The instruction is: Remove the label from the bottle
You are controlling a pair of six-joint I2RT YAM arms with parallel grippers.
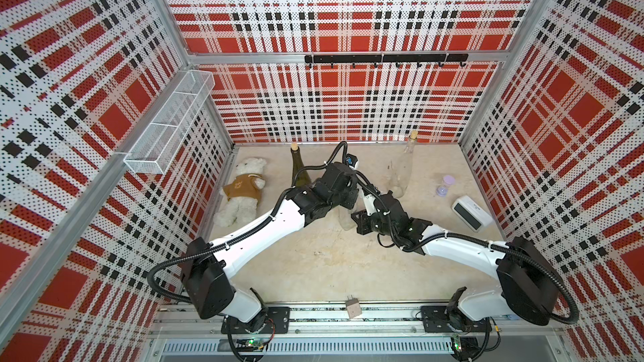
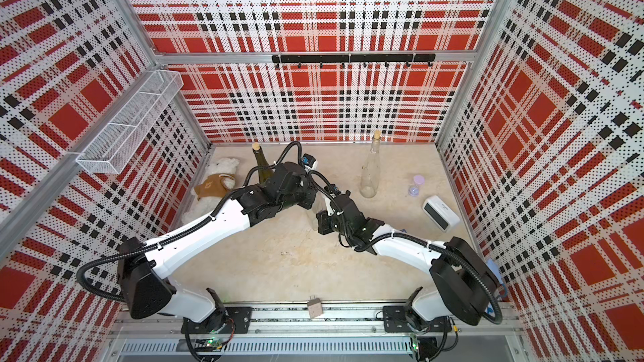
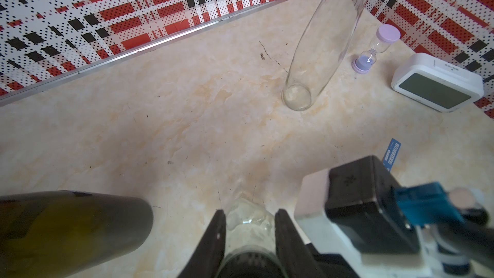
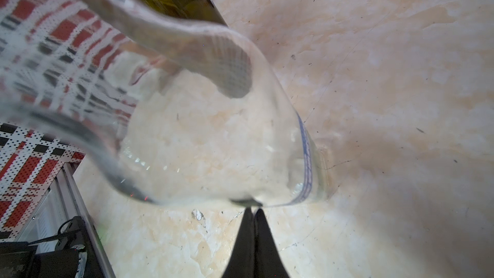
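A clear plastic bottle (image 4: 216, 133) stands at the middle of the table, with a narrow blue label low on it in the right wrist view. My left gripper is over it, shut on its upper part. My right gripper is shut, nothing seen between its fingertips, which are at the bottle's side near the lower part. Whether they touch it is hard to tell.
A green bottle (image 3: 72, 231) stands left, a clear glass bottle (image 3: 321, 46) behind right, with an hourglass (image 3: 375, 49) and a white clock (image 3: 436, 82) beside it. A teddy bear (image 1: 241, 191) lies at the left. The front table area is clear.
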